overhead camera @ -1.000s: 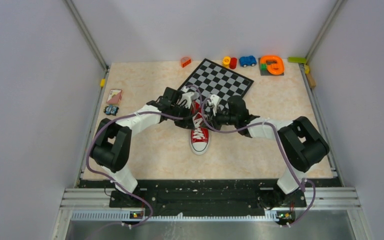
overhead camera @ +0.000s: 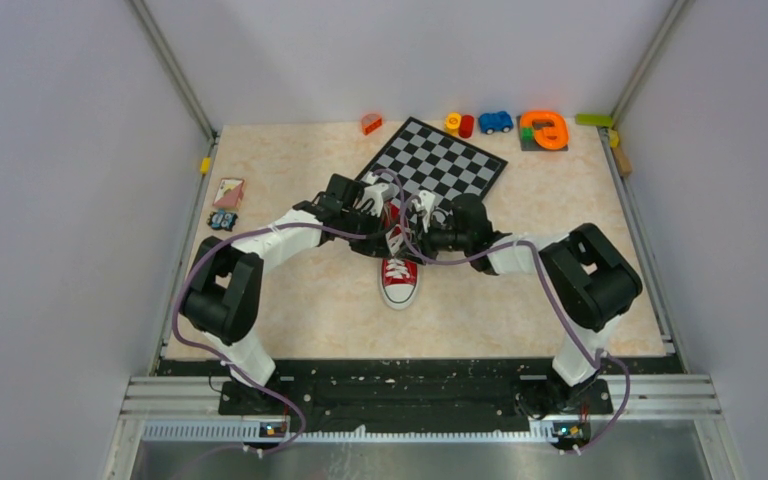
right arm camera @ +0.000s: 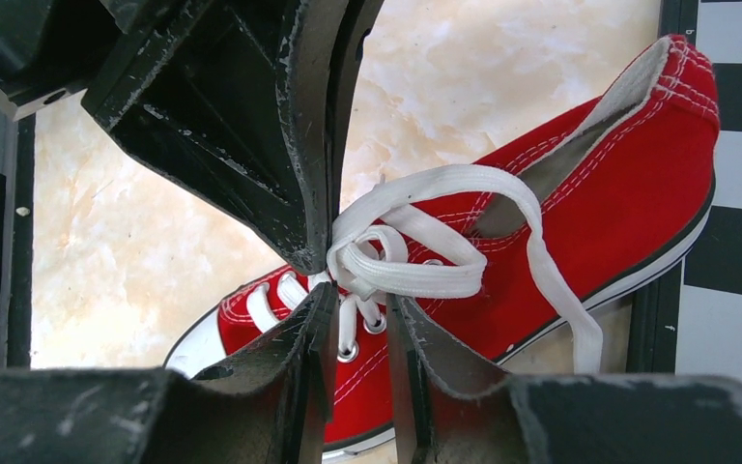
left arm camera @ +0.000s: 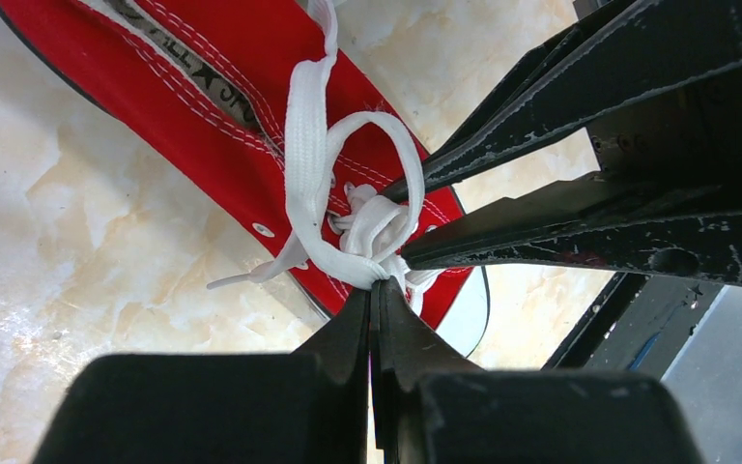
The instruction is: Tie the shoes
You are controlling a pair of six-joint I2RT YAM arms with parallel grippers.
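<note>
A red canvas shoe with a white toe and white laces stands on the table, its toe toward the front edge. My left gripper is shut on a loop of the white lace, just over the eyelets. From the other side my right gripper stands open, its fingers on either side of the bunched lace at the knot. One lace arches over the tongue and drapes down the shoe's side. In the top view both arms hide the shoe's middle.
Behind the shoe lies a checkered board, close to its heel. Toys line the back, among them a blue car and an orange ring. The table's front half is clear on both sides of the shoe.
My right arm has shifted slightly to the left and down, bringing its gripper closer over the laces. The left arm and the shoe look unmoved.
</note>
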